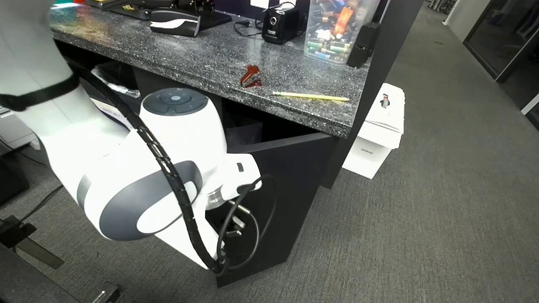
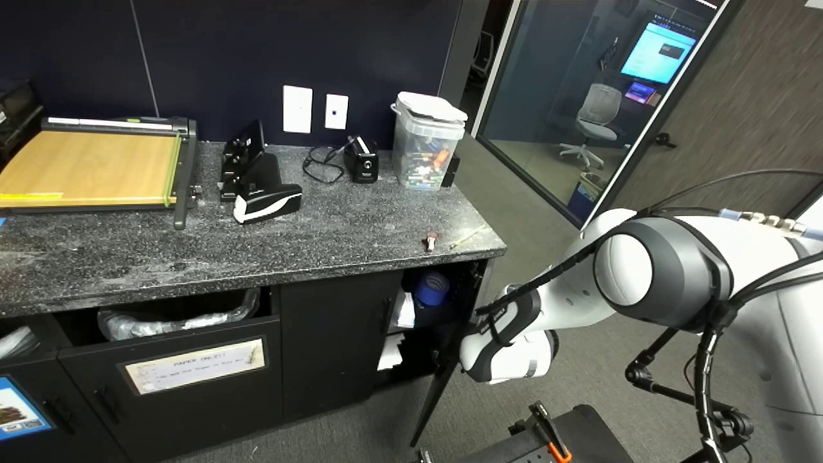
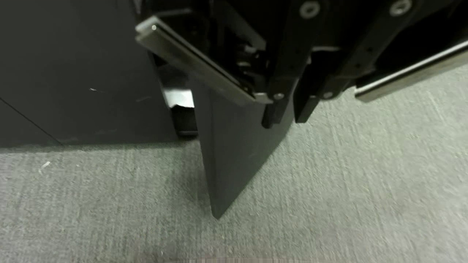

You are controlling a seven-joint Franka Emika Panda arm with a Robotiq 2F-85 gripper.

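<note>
A black cabinet door (image 1: 283,197) stands ajar under the right end of the counter; from the other side its edge (image 2: 433,401) angles out from the opening. In the wrist view the door (image 3: 232,144) runs down beneath my gripper. The fingers (image 3: 271,114) are closed on part of the door, with a narrow gap at the tips. My gripper is shut on the door; the exact part gripped, perhaps its handle, is hidden. Both exterior views hide the fingertips.
The speckled counter (image 2: 339,239) above holds a red staple remover (image 1: 251,76), a yellow pencil (image 1: 310,96) and a clear bin of batteries (image 1: 331,35). A white box (image 1: 374,134) stands on the floor to the right. Carpet around the door is clear.
</note>
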